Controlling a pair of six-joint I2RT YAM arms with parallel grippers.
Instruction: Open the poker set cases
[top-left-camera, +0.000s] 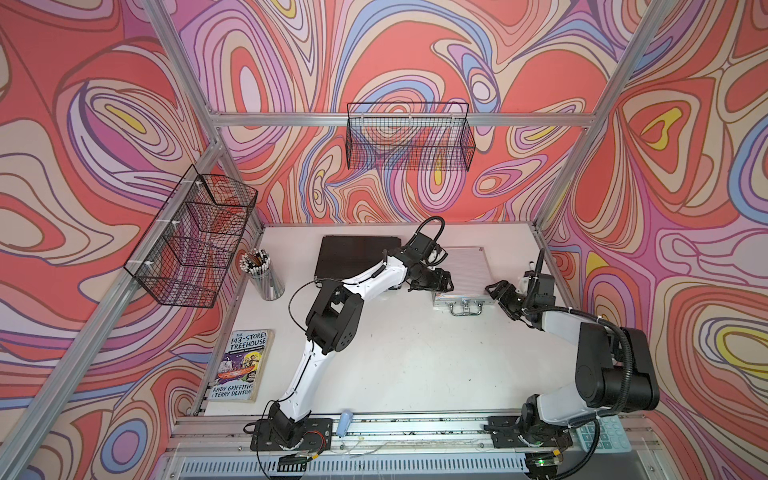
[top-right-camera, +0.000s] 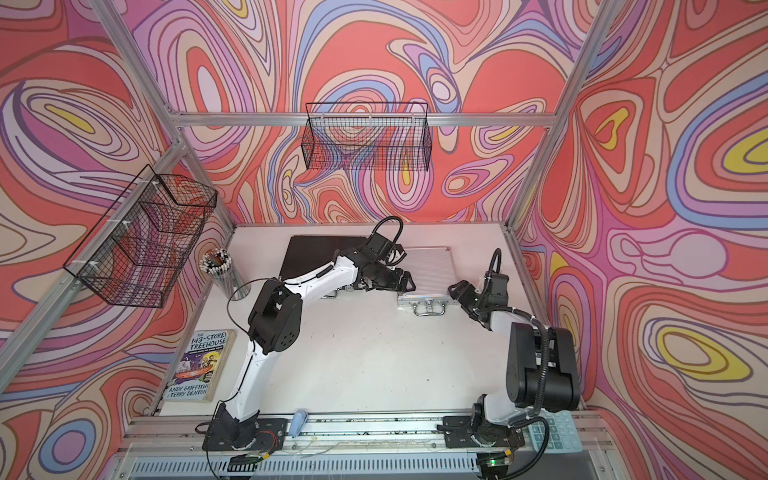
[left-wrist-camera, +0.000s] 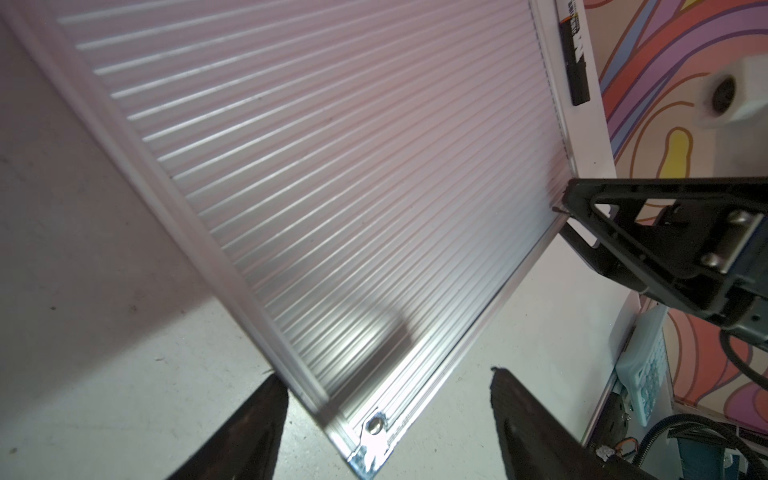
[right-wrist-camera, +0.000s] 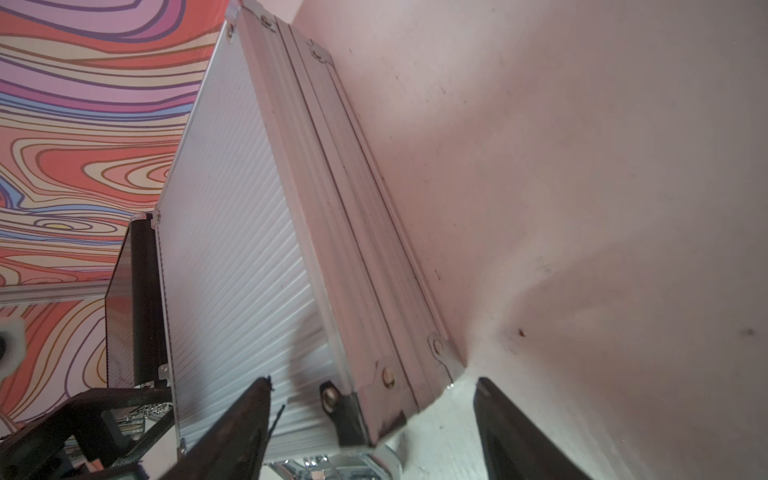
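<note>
A silver ribbed case (top-left-camera: 468, 270) lies flat at the back right, its handle (top-left-camera: 465, 310) facing front. At its right side, lid and base (right-wrist-camera: 376, 264) lie together along a narrow seam. My left gripper is open, with the case's front left corner between its spread fingers. The right gripper stands open around the front right corner; a dark latch-like piece (right-wrist-camera: 344, 412) shows there. A second case, with a dark panel (top-left-camera: 356, 254), is at the back left; my left arm hides part of it.
A metal cup of pens (top-left-camera: 268, 280) stands at the left edge, and a book (top-left-camera: 241, 365) lies in front of it. Wire baskets (top-left-camera: 409, 144) hang above the table's back and left. The front middle of the table is clear.
</note>
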